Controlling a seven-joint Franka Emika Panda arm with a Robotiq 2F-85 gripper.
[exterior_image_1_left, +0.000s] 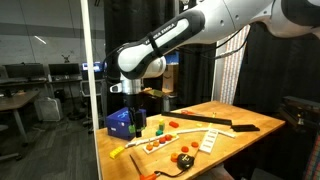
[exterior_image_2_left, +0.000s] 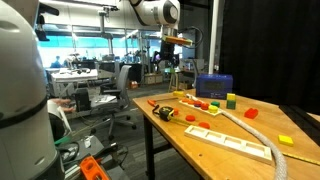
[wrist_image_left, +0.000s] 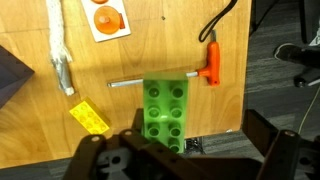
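Observation:
My gripper (exterior_image_1_left: 132, 104), black below the pale arm, hangs over the near left part of the wooden table, close to the blue box (exterior_image_1_left: 122, 124). It stands open. In the wrist view a green brick (wrist_image_left: 165, 104) with two rows of round studs lies in front of the gripper body, its lower end partly covered. Beyond the brick is a screwdriver with an orange handle (wrist_image_left: 211, 62), its shaft pointing left. A yellow block (wrist_image_left: 88, 116) lies to the left of the brick. No view clearly shows how high the fingers are above the table.
A white perforated strip (exterior_image_2_left: 228, 141) and a pale curved tube (exterior_image_2_left: 252, 128) lie on the table among several small coloured pieces. A dark flat object (exterior_image_1_left: 245, 128) sits towards its far right.

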